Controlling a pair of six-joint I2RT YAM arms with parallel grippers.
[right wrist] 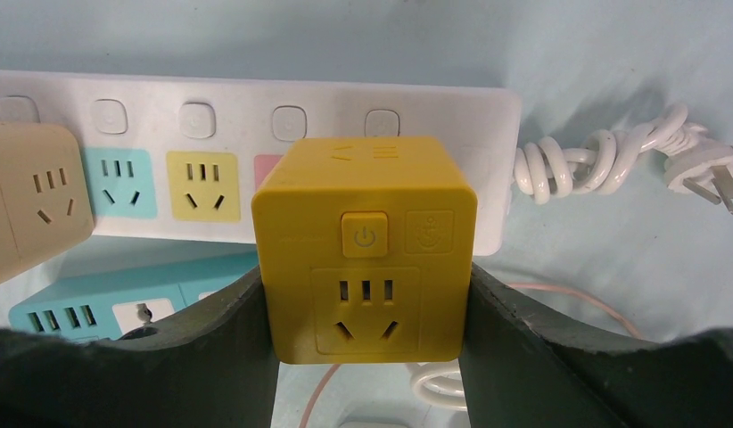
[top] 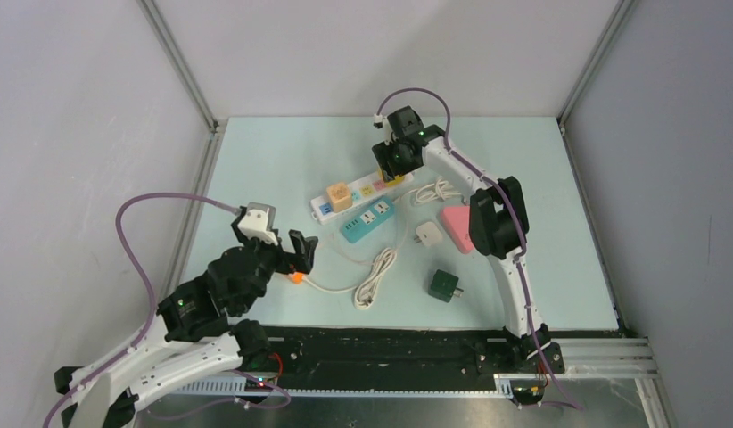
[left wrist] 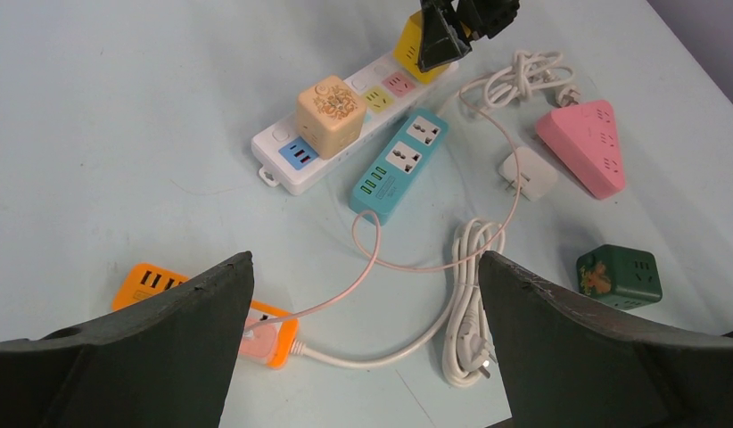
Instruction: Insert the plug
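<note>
My right gripper is shut on a yellow cube plug [right wrist: 365,218], one finger against each side. The cube covers the right-end part of the white power strip [right wrist: 345,98] in the right wrist view. Its underside and pins are hidden, so whether it is seated or just above the strip I cannot tell. An orange-tan cube plug [left wrist: 331,116] stands on the same strip toward its other end. My left gripper is open and empty, held over the front left, above an orange power strip [left wrist: 272,349] that it partly hides.
Beside the white strip lies a teal strip [left wrist: 399,165]. White cable coils [left wrist: 474,303], a white adapter [left wrist: 529,173], a pink triangular block [left wrist: 584,147] and a dark green cube plug [left wrist: 619,276] take up the right side. Bare table lies behind and left of the white strip.
</note>
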